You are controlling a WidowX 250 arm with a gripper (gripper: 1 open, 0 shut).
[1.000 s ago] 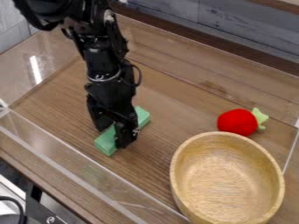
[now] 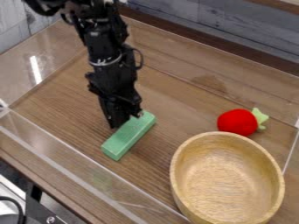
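Observation:
My black gripper [image 2: 121, 115] hangs low over the wooden table, just behind a mint-green rectangular block [image 2: 128, 136] that lies diagonally on the surface. The fingertips sit at the block's rear end; whether they touch it is unclear. The fingers look shut, with nothing visible between them.
A large pale round bowl [image 2: 226, 179] stands at the front right. A red tomato-like object [image 2: 239, 122] with a green top lies behind it. The table [image 2: 59, 114] is clear to the left and at the back.
The gripper has moved back and up from over the block, which now shows almost fully uncovered.

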